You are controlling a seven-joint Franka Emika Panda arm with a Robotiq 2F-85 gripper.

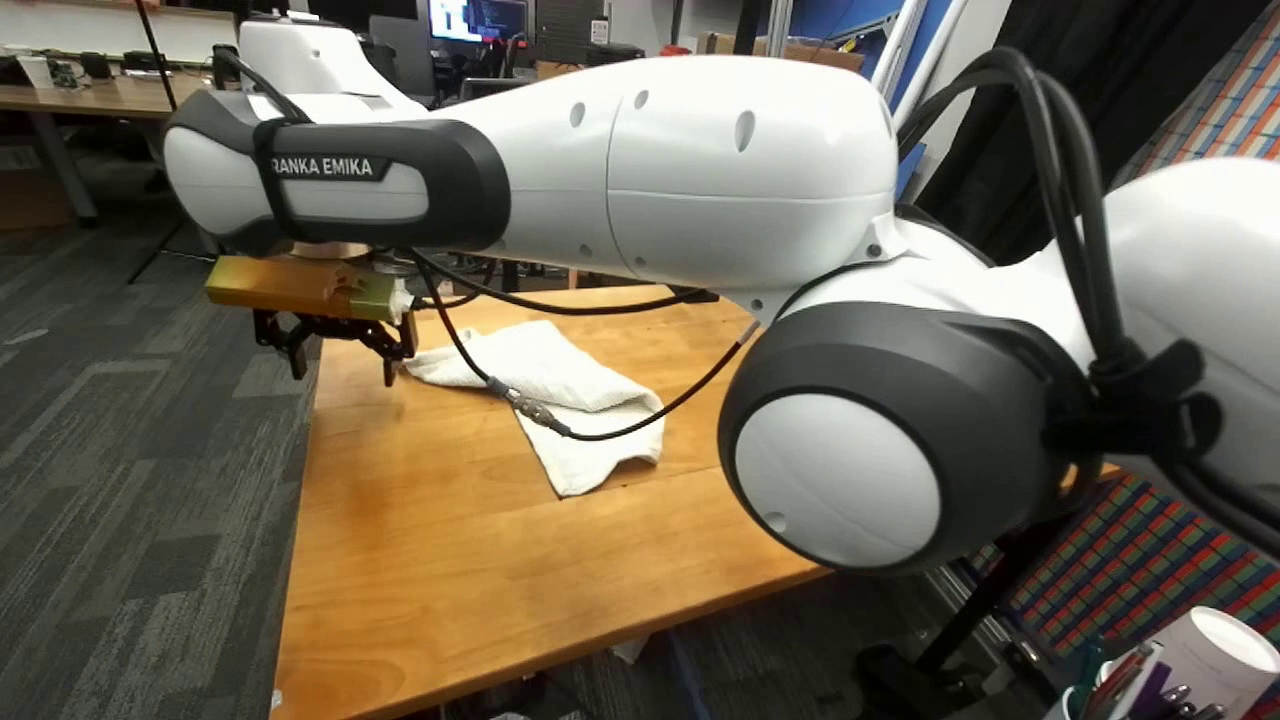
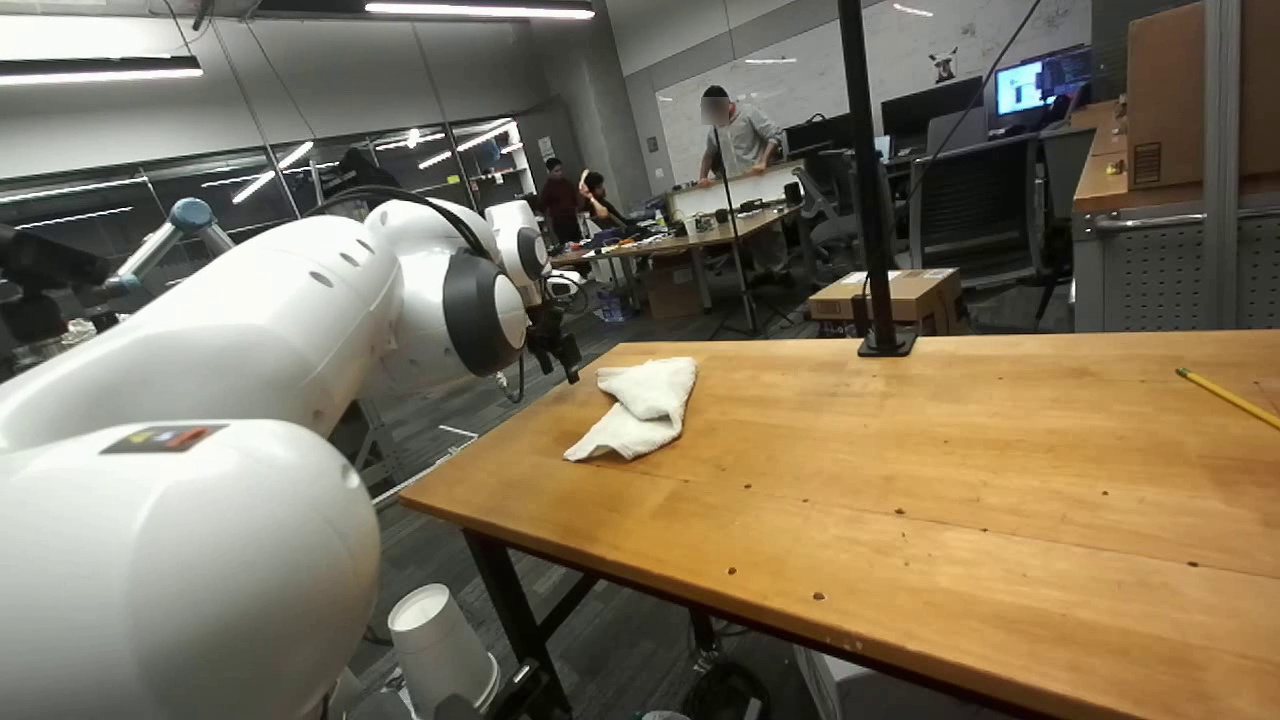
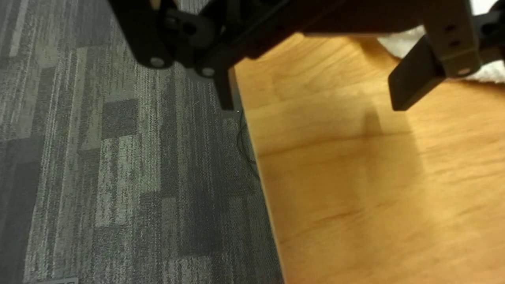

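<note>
A white cloth (image 1: 579,382) lies loosely folded on the wooden table (image 1: 420,564), close to the table's left edge in exterior view 1. My gripper (image 1: 343,377) is open above that edge, beside the cloth, with nothing between its fingers. In exterior view 2 the gripper (image 2: 569,365) hangs just left of the cloth (image 2: 642,408). From the wrist, the gripper straddles the table edge: one finger (image 3: 416,75) over the wood, the other by the floor side. A bit of the cloth (image 3: 492,71) shows at the upper right.
A yellow pencil (image 2: 1226,397) lies at the far right of the table in exterior view 2. A black post (image 2: 882,240) rises from the back edge. Most of the tabletop is bare. Carpeted floor (image 3: 118,165) lies beyond the edge.
</note>
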